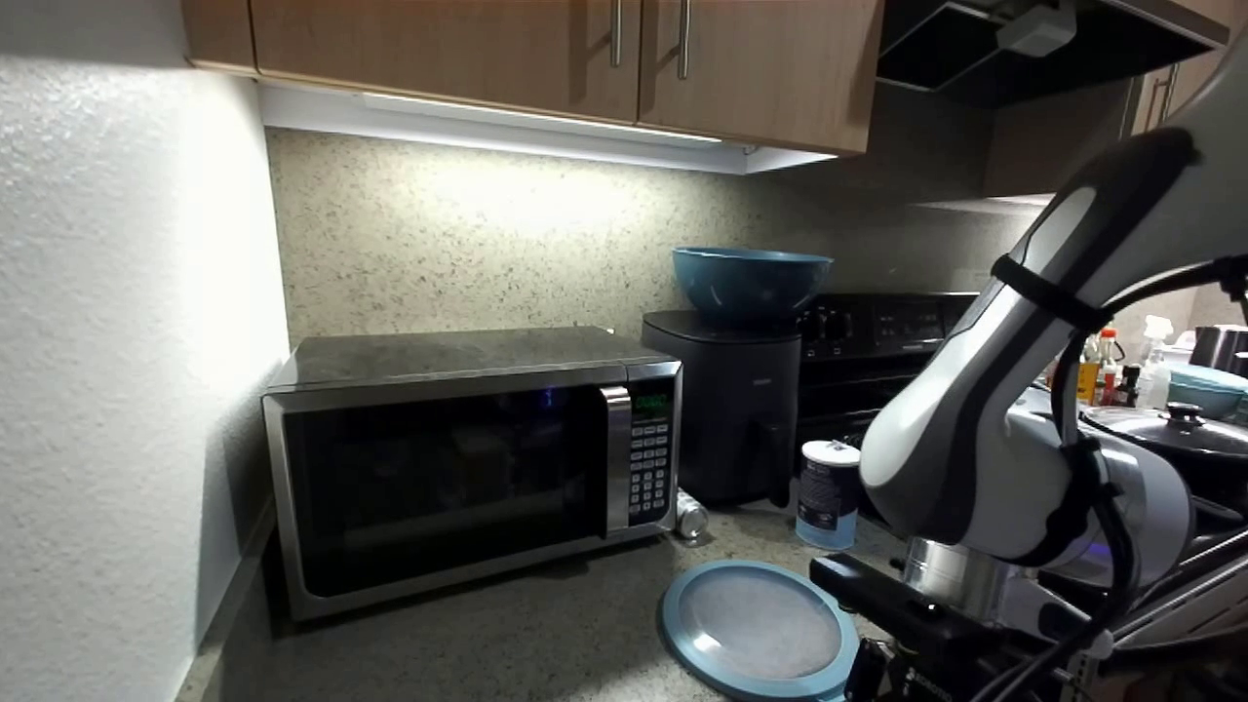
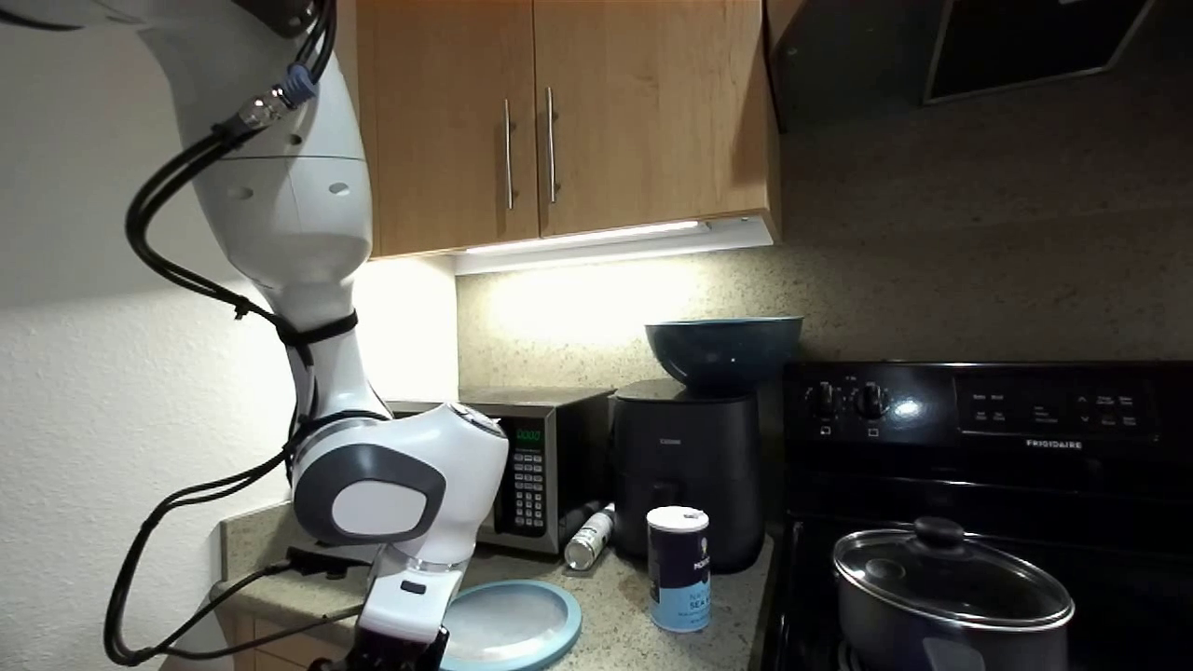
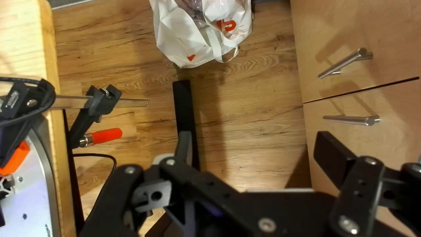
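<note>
My gripper stands open in the wrist view, its two dark fingers wide apart with only the wood floor below and between them. In exterior view 1 the arm reaches in from the right, and the fingertips are hidden low behind the wrist mount. A round blue-rimmed lid (image 1: 760, 626) lies flat on the counter just left of the wrist. The microwave (image 1: 468, 468) is closed. A blue bowl (image 1: 752, 281) rests on top of the black air fryer (image 1: 725, 409). The salt canister (image 2: 678, 570) stands upright on the counter.
A silver can or bottle (image 2: 589, 539) lies beside the microwave. On the stove sits a lidded pot (image 2: 951, 604). Below the gripper, a white bag (image 3: 185, 39) lies on the floor, cabinet handles (image 3: 351, 119) project at right, and a wooden table edge (image 3: 51, 118) runs along the left.
</note>
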